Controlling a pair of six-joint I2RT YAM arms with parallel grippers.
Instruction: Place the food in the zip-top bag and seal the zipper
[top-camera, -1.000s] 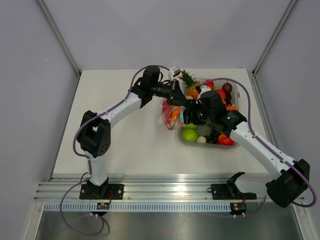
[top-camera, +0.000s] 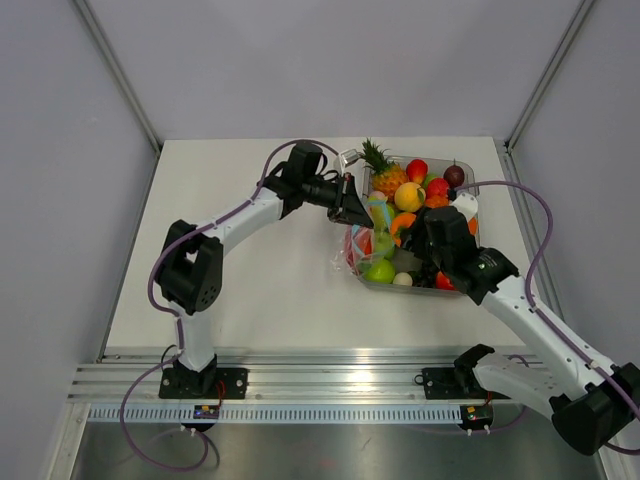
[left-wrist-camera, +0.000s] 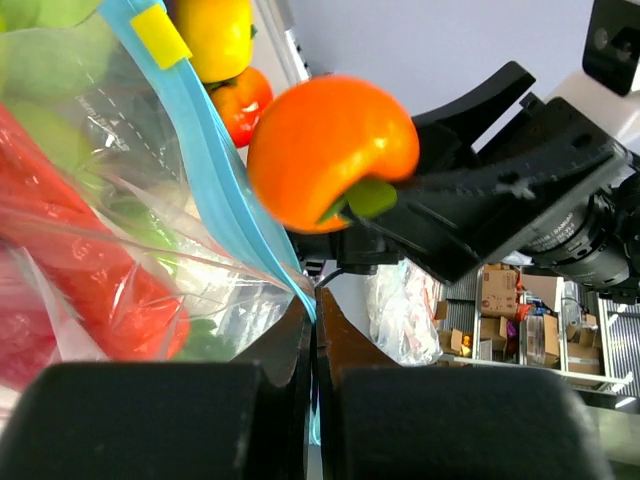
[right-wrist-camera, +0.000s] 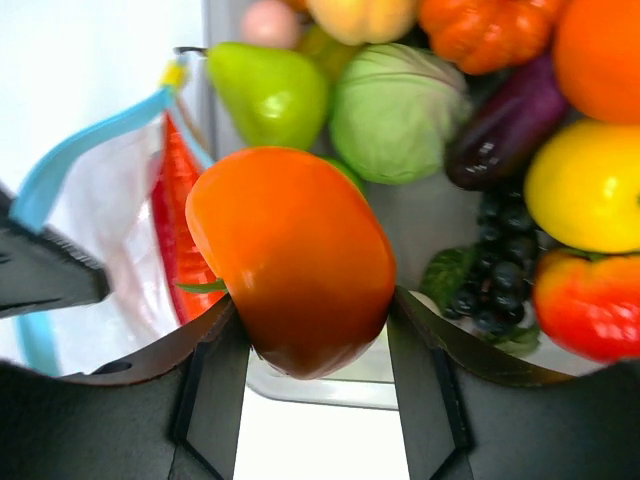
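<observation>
The zip top bag (left-wrist-camera: 90, 270) hangs at the left edge of the food bin, with red and other items in it and a light-blue zipper strip (left-wrist-camera: 200, 130). My left gripper is shut on the bag's zipper edge. In the right wrist view my right gripper holds an orange bell pepper (right-wrist-camera: 285, 250) between its fingers, beside the open bag and above the bin. The same pepper (left-wrist-camera: 330, 150) shows close to the zipper strip in the left wrist view.
The grey bin (top-camera: 410, 286) holds mixed produce: a pineapple (top-camera: 385, 175), pear, cabbage, eggplant, grapes and several peppers and fruits. The white table is clear to the left and in front of the bin.
My right arm has drawn back to the right and down in the top view. My left gripper and the bag have shifted slightly down, the bag now more over the bin's left side.
</observation>
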